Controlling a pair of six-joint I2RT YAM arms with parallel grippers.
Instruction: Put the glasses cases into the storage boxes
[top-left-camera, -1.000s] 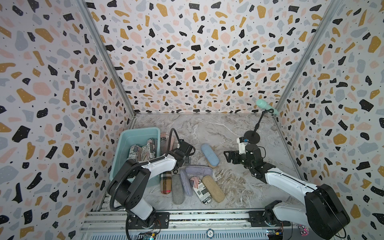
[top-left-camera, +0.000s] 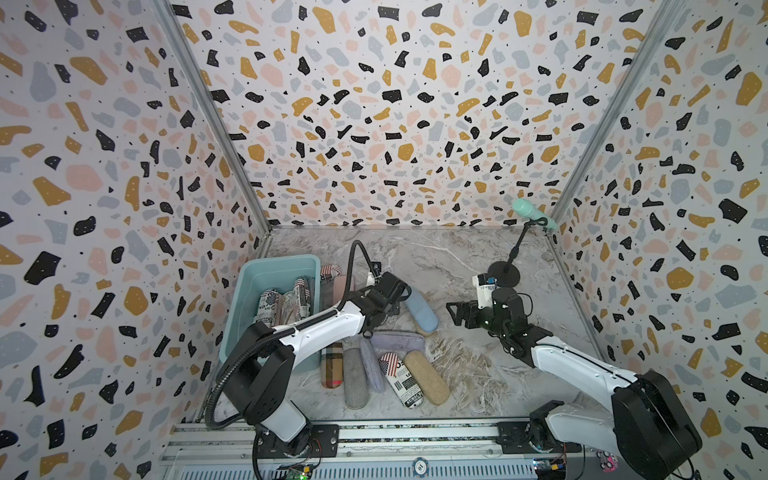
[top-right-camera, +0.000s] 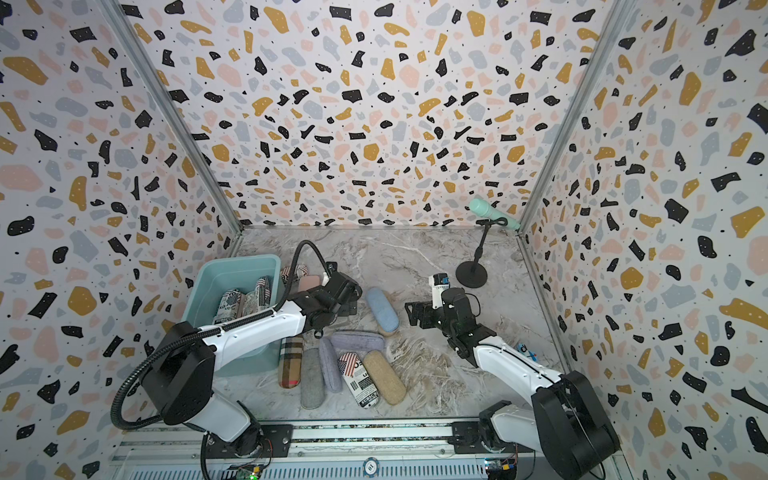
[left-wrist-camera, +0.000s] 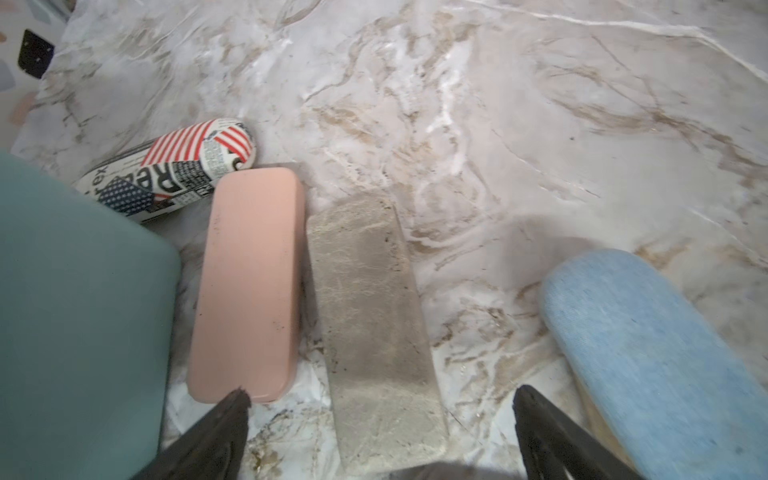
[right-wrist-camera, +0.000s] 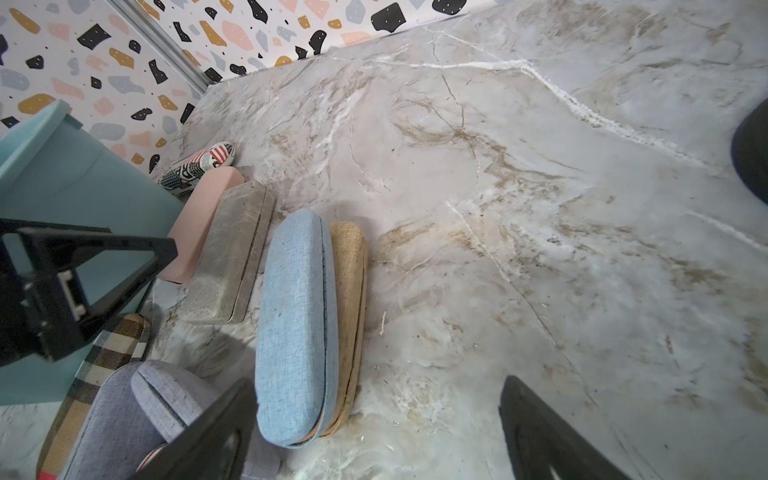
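Observation:
A teal storage box (top-left-camera: 232, 320) on the left holds several printed cases (top-right-camera: 229, 304). Outside it lie a pink case (left-wrist-camera: 248, 280), a grey case (left-wrist-camera: 376, 336), a light blue case (left-wrist-camera: 656, 352) over a tan one, and a flag-print case (left-wrist-camera: 172, 164). Nearer the front are lavender, plaid (top-left-camera: 332, 368), grey, tan and printed cases. My left gripper is open above the grey case beside the pink one, fingers either side, holding nothing. My right gripper stands open right of the blue case, empty.
A black stand (top-left-camera: 504, 273) with a mint-coloured head is at the back right. The marble table is clear at the back middle and to the right. Patterned walls enclose three sides.
The left arm moved right, its gripper over the cases beside the box. The right arm is almost unmoved.

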